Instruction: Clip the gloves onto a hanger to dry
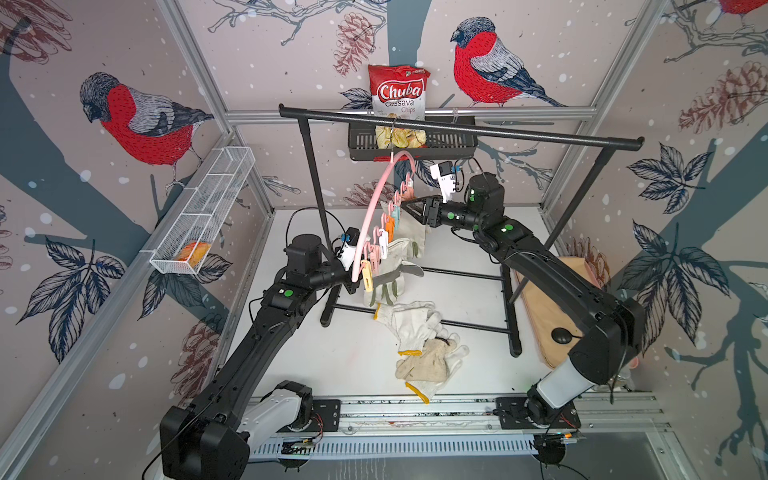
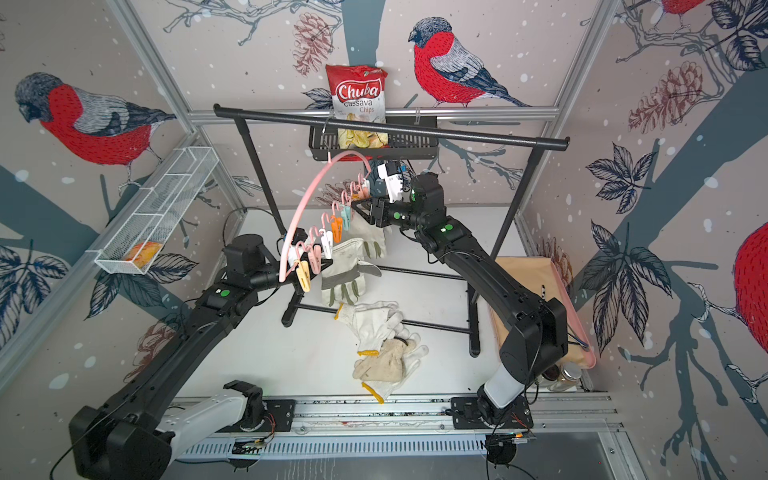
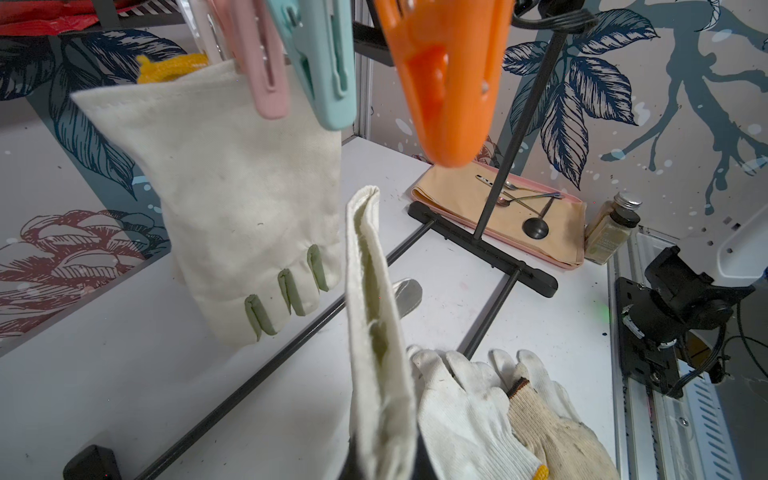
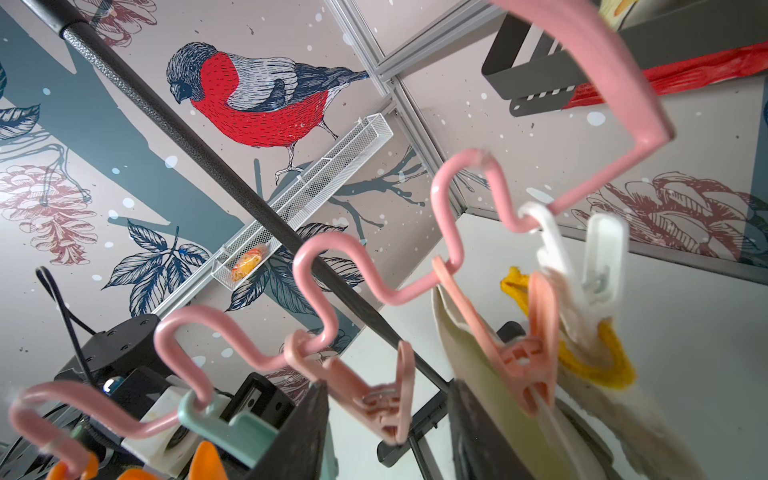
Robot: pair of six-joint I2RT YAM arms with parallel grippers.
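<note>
A pink hanger (image 1: 365, 216) with coloured clips hangs from the rack. A white glove (image 3: 240, 192) hangs from its far clips. My left gripper is shut on another white glove (image 3: 372, 336), held upright below the orange clip (image 3: 444, 96). My right gripper stands part open at the hanger's far clips, just beside a pink clip (image 4: 376, 400). More gloves (image 1: 416, 364) lie on the table below.
The black rack bar (image 1: 520, 137) spans above, with its feet on the table. A tray with cloth and utensils (image 3: 496, 212) sits at the right. A basket (image 1: 200, 208) is on the left wall.
</note>
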